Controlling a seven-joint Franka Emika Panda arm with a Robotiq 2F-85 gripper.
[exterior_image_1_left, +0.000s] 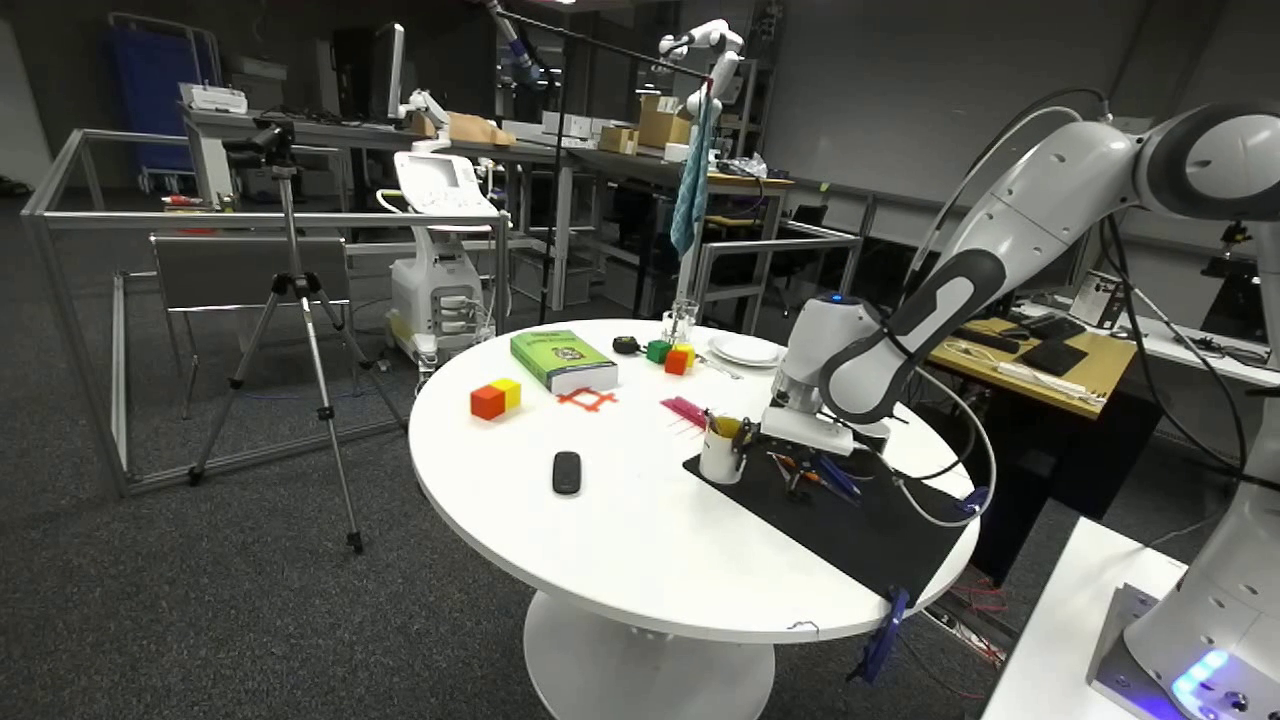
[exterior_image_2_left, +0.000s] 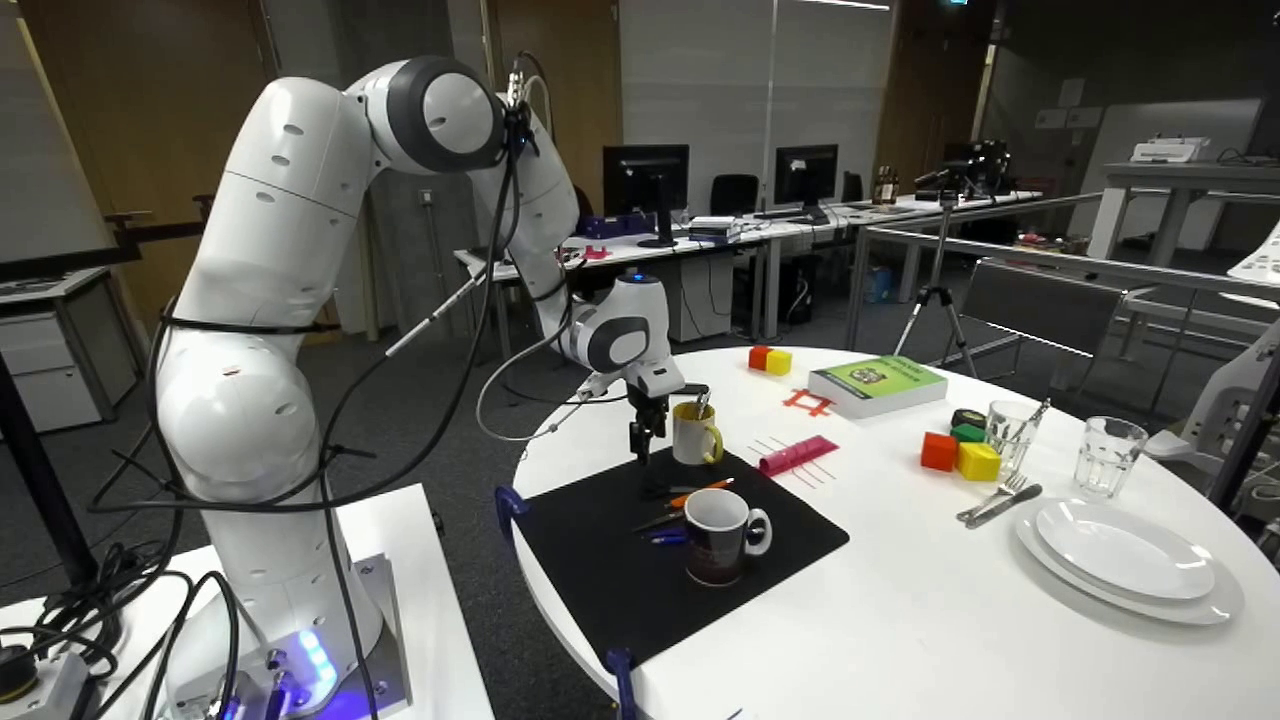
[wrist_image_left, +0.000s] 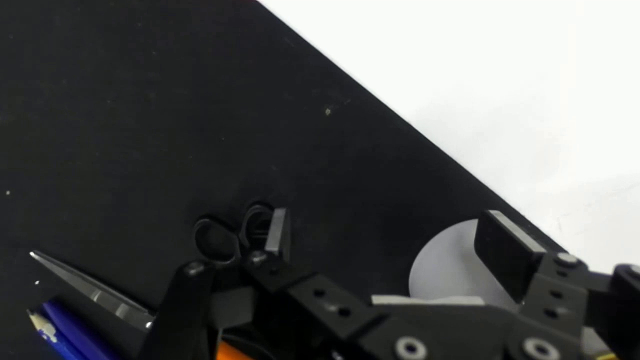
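Note:
My gripper is open over the black mat (wrist_image_left: 150, 120), its fingers wide apart. Beside the left finger, and partly behind it, are the black handle loops of a pair of scissors (wrist_image_left: 216, 240); the blades are hidden behind the gripper. A pale rounded surface (wrist_image_left: 444, 261), apparently a mug, shows beneath the right finger. In exterior view 2 the gripper (exterior_image_2_left: 649, 422) hangs close beside a yellow-handled mug (exterior_image_2_left: 691, 438) holding pens. A dark mug with a white inside (exterior_image_2_left: 716, 546) stands nearer that camera. Pens and an orange-handled item (exterior_image_2_left: 702, 492) lie between the mugs.
A pink roll (exterior_image_2_left: 798, 455), a green book (exterior_image_2_left: 878, 384) and coloured blocks (exterior_image_2_left: 957, 455) rest on the white table. White plates (exterior_image_2_left: 1128, 552), cutlery and glasses occupy its far right. A black mouse (exterior_image_1_left: 566, 473) lies on the open table area. Blue clamps (exterior_image_1_left: 885, 636) grip the edge.

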